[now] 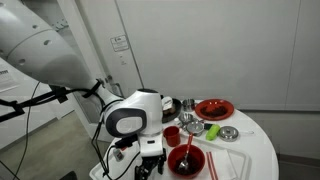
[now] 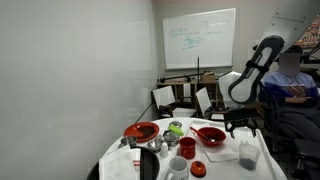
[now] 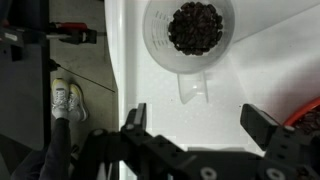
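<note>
My gripper stands open, with bare white tabletop between its black fingers. Ahead of it in the wrist view is a clear cup (image 3: 150, 30) with dark beans inside, its tab-like handle (image 3: 193, 90) pointing toward the gap between the fingers without lying between them. In exterior view 2 that cup (image 2: 249, 158) is close to the table's right end, below the gripper (image 2: 241, 130). A red bowl (image 1: 177, 163) stands beside the gripper (image 1: 147, 170) in exterior view 1; only its rim edge (image 3: 292, 120) enters the wrist view.
A red mug (image 2: 187, 148), white mug (image 2: 177, 170), round red item (image 2: 198, 169) and black pan (image 2: 147, 167) crowd the table. A red plate (image 1: 207, 103) is farther back. A white tray (image 1: 240, 150) lies past the bowl; the table edge (image 3: 119, 70) runs close to the cup.
</note>
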